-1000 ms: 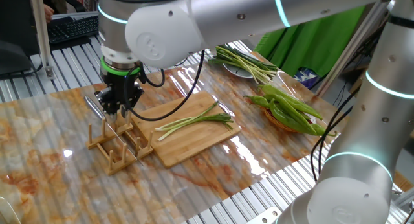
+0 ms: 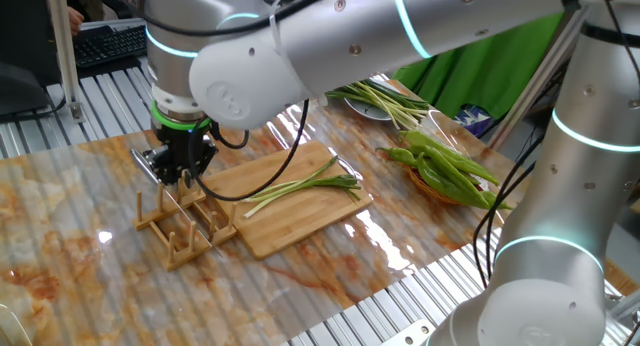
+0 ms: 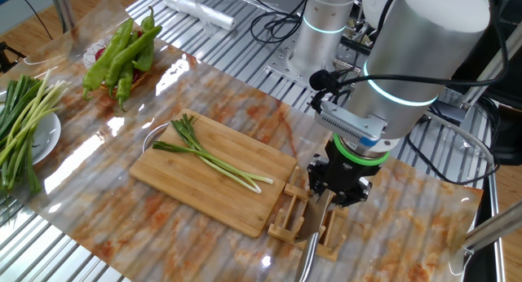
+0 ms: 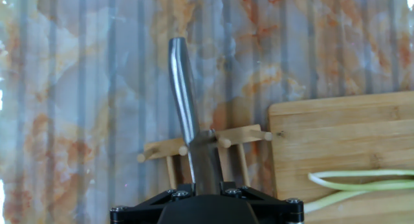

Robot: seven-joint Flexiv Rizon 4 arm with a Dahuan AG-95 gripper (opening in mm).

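A knife (image 4: pixel 183 88) with a metal handle and blade rests in a small wooden peg rack (image 3: pixel 285 232). Its handle (image 3: pixel 307 262) sticks out past the rack's side. My gripper is low over the rack, its black fingers (image 4: pixel 244 193) on either side of the blade (image 4: pixel 206 162) in the wrist view. Whether the fingers touch the blade does not show, since the gripper body covers that spot. In exterior view 1 the gripper (image 2: pixel 174 174) sits at the rack's far side.
Beside the rack lies a cutting board (image 3: pixel 236 143) with green onions (image 3: pixel 200 154) on it. Green peppers (image 3: pixel 122 58) fill a basket, and more onions (image 3: pixel 24 131) lie on a plate. The marble-patterned tabletop (image 2: pixel 80 276) is clear in front of the rack.
My gripper has moved slightly down and to the left in exterior view 1, closer to the rack. The knife, rack and board stay where they were.
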